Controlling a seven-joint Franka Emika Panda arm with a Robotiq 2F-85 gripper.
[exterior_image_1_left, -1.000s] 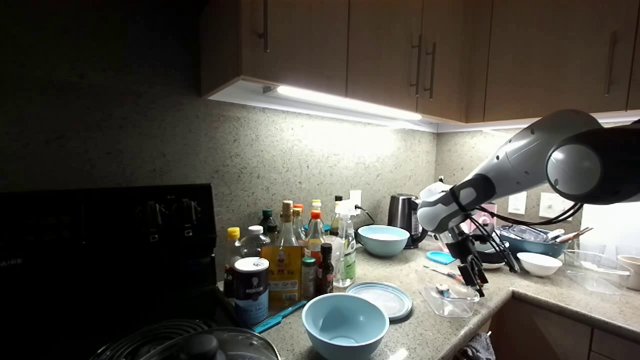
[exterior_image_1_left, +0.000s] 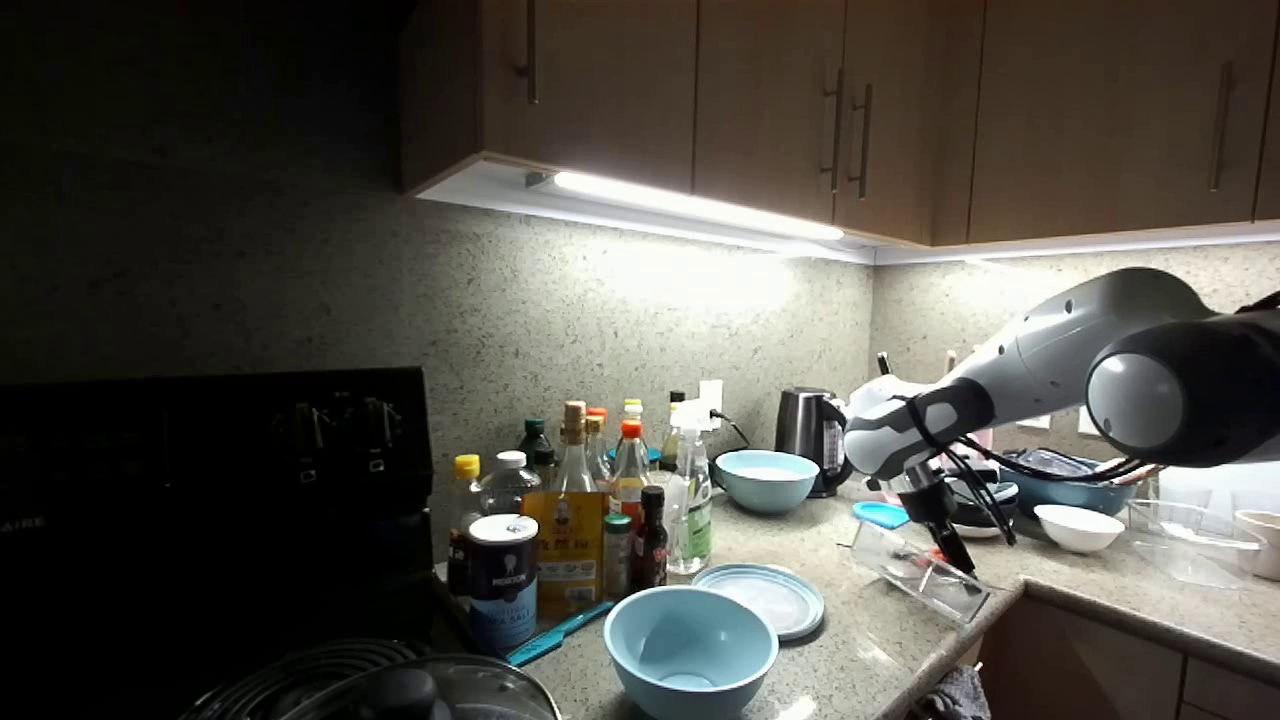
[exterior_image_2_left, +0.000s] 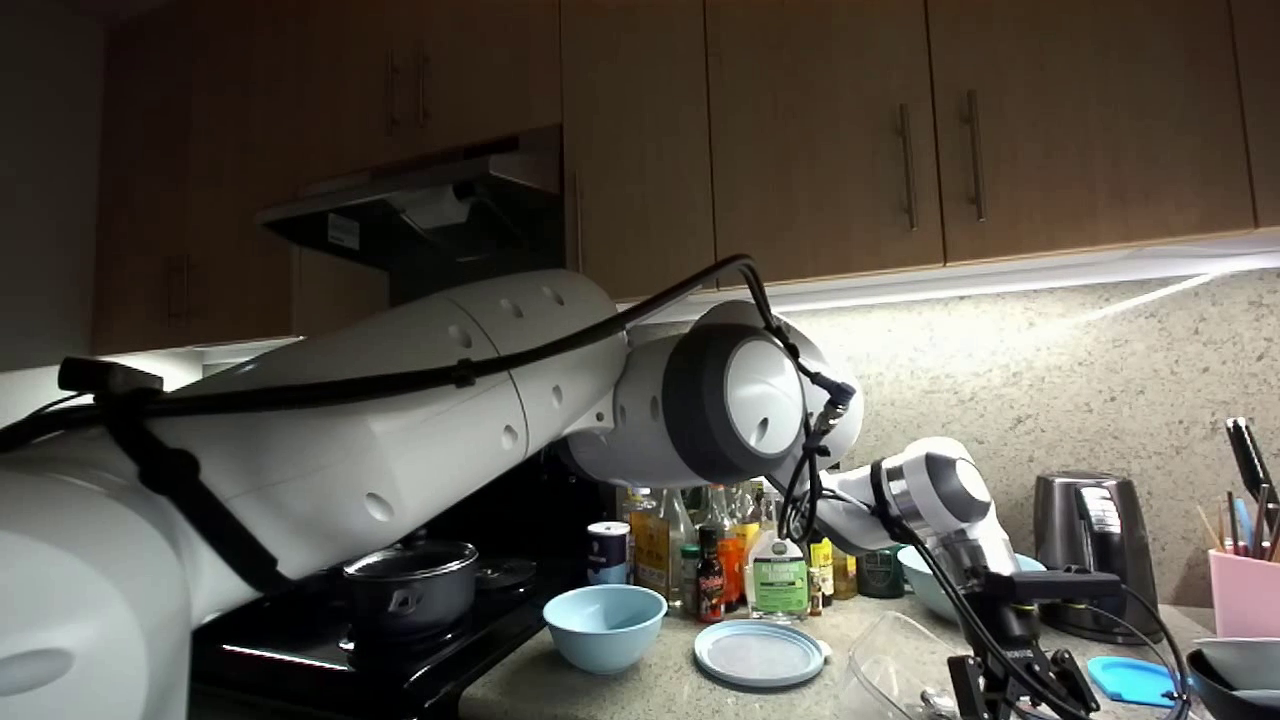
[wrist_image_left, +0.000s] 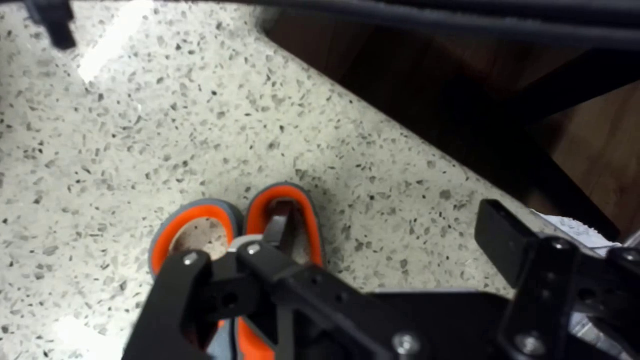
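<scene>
My gripper is open low over the counter, its two fingers wide apart. In the wrist view, scissors with orange-and-grey handles (wrist_image_left: 158, 255) lie on the counter under the left finger (wrist_image_left: 282, 223), whose tip appears over or inside one handle loop. Whether it touches the loop is unclear. The rest of the scissors is hidden by the gripper. A clear plastic container (exterior_image_1_left: 906, 566) stands tilted beside the gripper in exterior view 1; it also shows in exterior view 2, left of the fingers. I cannot tell whether the gripper touches it.
The counter edge (wrist_image_left: 384, 117) runs close by, with a drop beyond it. A round plate (exterior_image_1_left: 786, 604), a blue bowl (exterior_image_1_left: 690, 642) and several bottles stand to the left in exterior view 1. Behind the gripper are a blue lid (exterior_image_1_left: 882, 515), a kettle (exterior_image_1_left: 806, 434) and a white bowl (exterior_image_1_left: 1080, 528).
The clear container lay flat one second ago and is now tipped up. The arm has shifted slightly, with its elbow lower and the gripper a little to the right.
</scene>
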